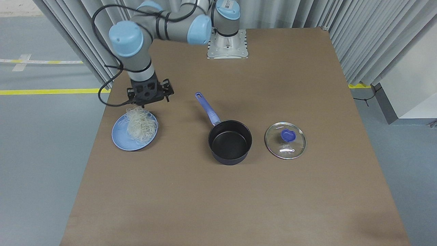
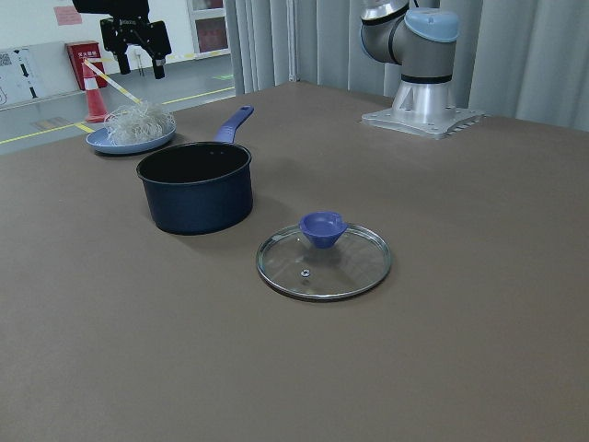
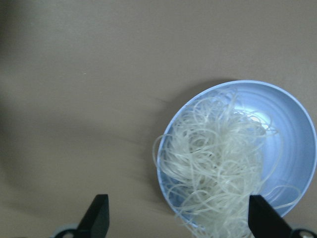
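A blue plate (image 1: 122, 137) holds a heap of pale translucent noodles (image 1: 140, 125) at the table's left. My gripper hangs above the plate, open, nothing between its fingers; in the wrist view the noodles sit toward the right finger. A dark saucepan (image 1: 229, 143) with a blue handle stands mid-table, right of the plate. A glass lid (image 1: 282, 145) with a blue knob lies to the right of the pan.
The brown table (image 1: 229, 201) is clear in the foreground and behind the pan. The arm's mounting base (image 1: 227, 51) stands at the back edge, with curtains beyond.
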